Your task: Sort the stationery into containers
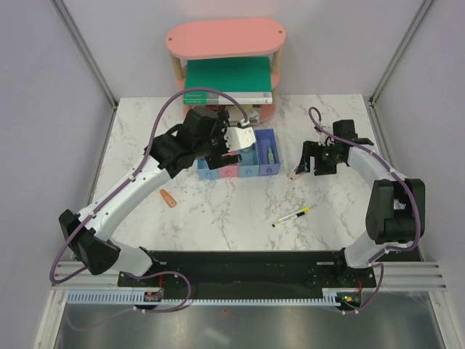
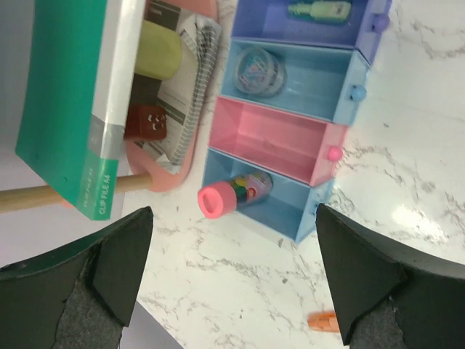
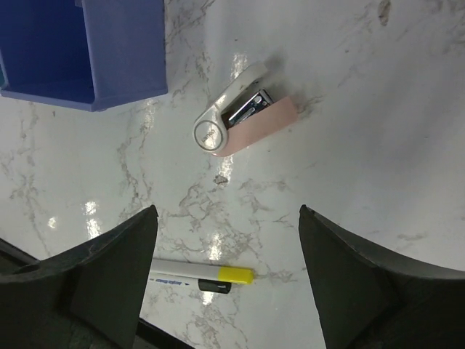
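Observation:
My left gripper [image 1: 231, 158] is open above the row of compartments, with nothing between its fingers. In the left wrist view, a glue bottle with a pink cap [image 2: 236, 193] lies in the end blue compartment, and the pink compartment [image 2: 280, 139] is empty. A clear round tub of paper clips rests in the second blue one, and a green item [image 2: 320, 10] in the purple one. My right gripper [image 1: 312, 158] stands open and empty beside a pink and white stapler [image 3: 251, 116] on the table. Two markers, one with a yellow cap [image 3: 236, 275], lie nearer the front.
An orange object [image 1: 168, 198] lies on the left of the table. Behind the compartments stands a pink-topped shelf [image 1: 225, 40] holding a green file box [image 1: 227, 76]. The front centre and far right of the table are clear.

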